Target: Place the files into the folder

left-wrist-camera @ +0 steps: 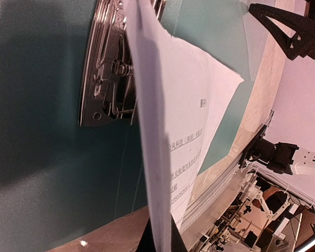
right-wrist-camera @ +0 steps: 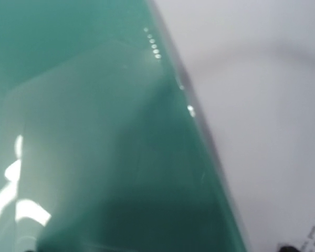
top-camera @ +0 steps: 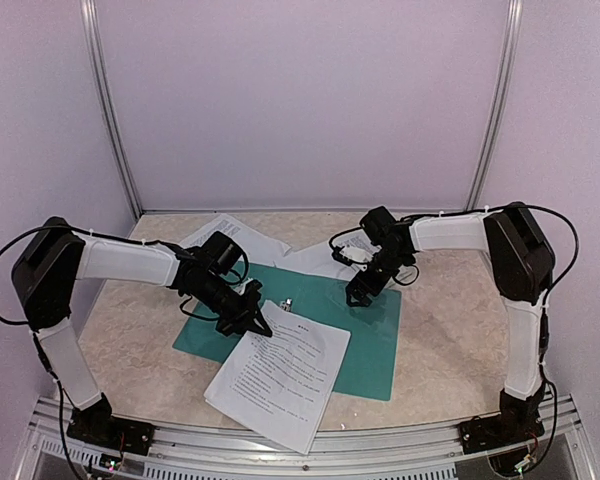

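A stack of printed files (top-camera: 275,380) lies slanted over the front of the green folder (top-camera: 365,360). My left gripper (top-camera: 256,320) is shut on the top edge of these papers, which run down the middle of the left wrist view beside a metal clip (left-wrist-camera: 102,79). My right gripper (top-camera: 360,295) stands open low over the folder's right part; in the right wrist view a clear plastic sheet (right-wrist-camera: 94,147) on the green folder fills the left, with white paper to the right.
More printed sheets (top-camera: 230,230) lie behind the folder at the back. Bare table (top-camera: 450,350) is free to the right and at the left front.
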